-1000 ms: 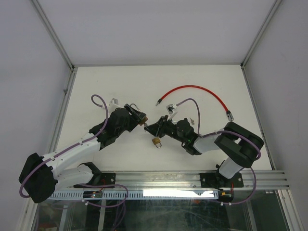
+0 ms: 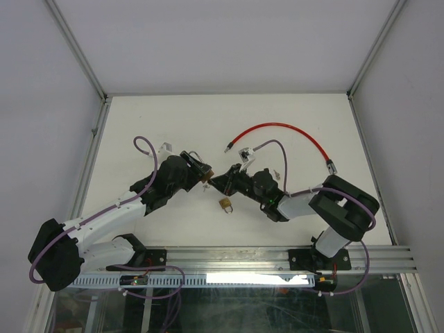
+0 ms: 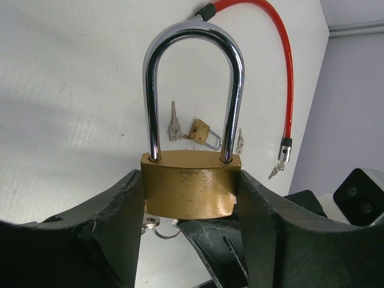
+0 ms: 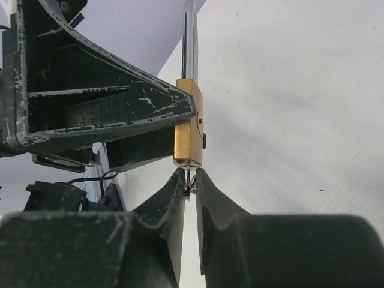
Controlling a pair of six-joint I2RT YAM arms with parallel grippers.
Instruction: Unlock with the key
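A brass padlock (image 3: 191, 185) with a steel shackle is clamped in my left gripper (image 2: 202, 168). Both shackle legs enter its body. The right wrist view shows the padlock (image 4: 189, 123) edge-on, its underside just beyond the tips of my right gripper. A thin silver key (image 4: 188, 174) spans the short space between that underside and the right fingertips, which stand close together with a narrow gap. Whether they pinch the key is unclear, and how deep it sits in the lock is hidden.
On the white table lie a small brass padlock (image 2: 225, 204), a loose key (image 3: 174, 125) beside it, and a red cable (image 2: 284, 125) curving along the back right. More keys (image 3: 239, 143) lie to the right. The table's far left is clear.
The right arm has shifted slightly left toward the padlock. My left arm and the padlock have stayed in place.
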